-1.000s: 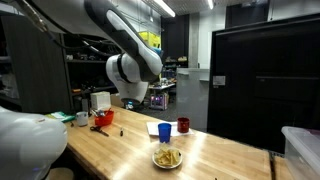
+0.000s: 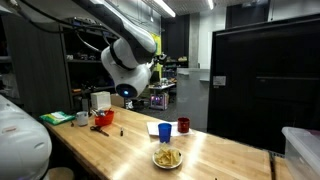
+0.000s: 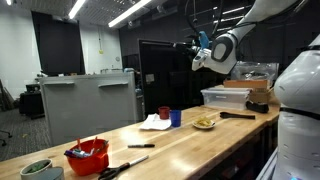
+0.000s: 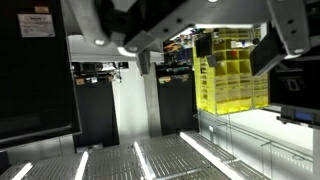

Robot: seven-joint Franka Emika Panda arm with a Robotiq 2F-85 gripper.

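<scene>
My gripper stands open in the wrist view, its dark fingers apart with only the background between them. The arm is raised well above the table, and nothing on the table touches it. On the table stand a blue cup (image 2: 165, 131) and, behind it, a dark red cup (image 2: 183, 125). Nearer the front is a white plate (image 2: 167, 166) with yellowish food (image 2: 167, 157) on it. Both cups and the plate show in the second exterior view too. The wrist camera faces the room and ceiling, upside down, so no tabletop appears there.
A red container (image 3: 87, 157) with utensils stands at one end of the table, a pair of scissors and a black marker near it. Beside the cups lies a white cloth or paper (image 3: 155, 123). A pale bin (image 3: 228, 97) stands beyond the plate. Much of the wooden top is bare.
The forearm and wrist have turned in exterior view 1. The cups and plate have stayed put.
</scene>
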